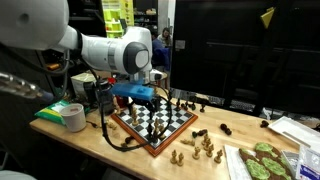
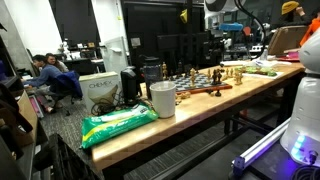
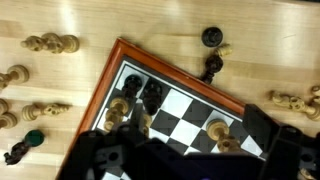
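Observation:
A chessboard (image 1: pixel 172 118) with a brown border lies on the wooden table, with pieces standing on it. My gripper hangs over one edge of the board, open, its dark fingers (image 3: pixel 268 130) spread to either side with nothing held. Between and below them, the wrist view shows dark squares and a light wooden piece (image 3: pixel 218 129). A dark piece (image 3: pixel 152 96) stands near the board's corner. Another dark piece (image 3: pixel 211 68) lies just outside the border, beside a small light piece (image 3: pixel 225 50).
Loose light pieces (image 3: pixel 50 43) lie left of the board, and several stand to its right (image 1: pixel 208 146). A white cup (image 1: pixel 73 117) and a green bag (image 2: pixel 118 122) are by the table's near end. A green-and-brown tray (image 1: pixel 265 162) sits far right.

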